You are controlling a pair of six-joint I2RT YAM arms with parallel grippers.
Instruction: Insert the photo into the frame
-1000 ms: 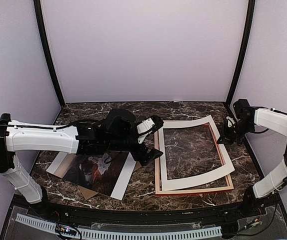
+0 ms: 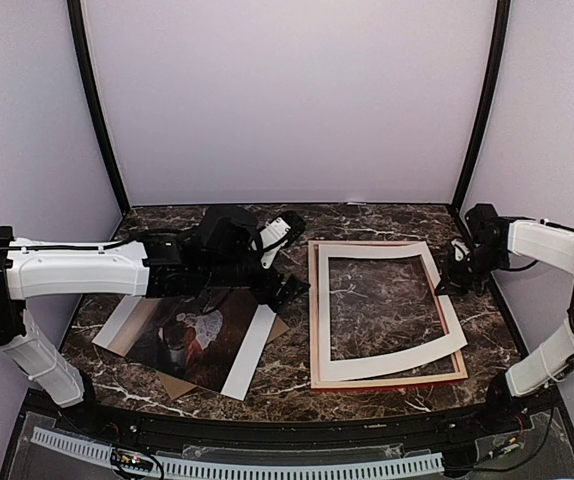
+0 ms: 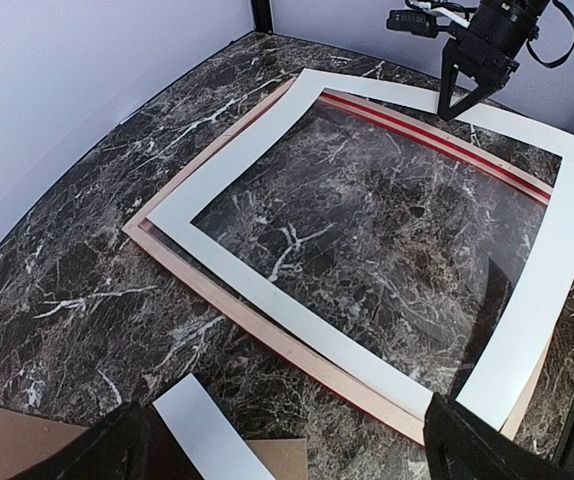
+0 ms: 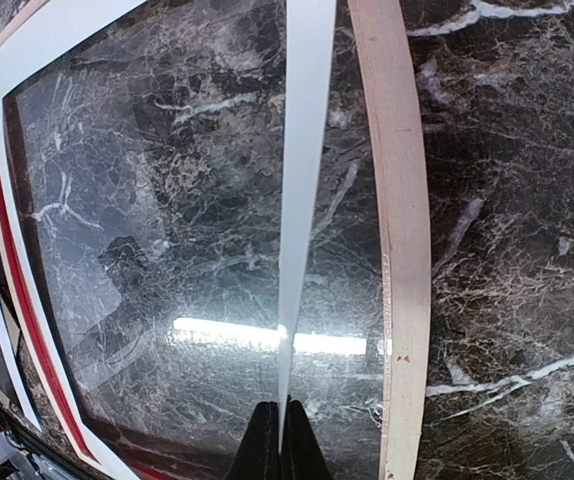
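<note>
The pink wooden frame (image 2: 313,320) lies on the right of the marble table, a white mat (image 2: 387,365) on it, slightly askew. My right gripper is shut at the mat's right strip (image 4: 307,120), which runs between its fingertips as seen in the right wrist view. The photo (image 2: 182,350) with white borders lies at the left on brown board (image 3: 27,450), partly hidden under my left arm. My left gripper (image 2: 287,290) hangs open above the table between photo and frame, nothing visible between its fingers.
The marble table (image 2: 367,220) is bare along the back and between photo and frame. Walls enclose it at the back and both sides.
My left gripper has moved back and slightly left. My right gripper has lowered slightly with the mat's edge, and the mat lies a little lower on the frame.
</note>
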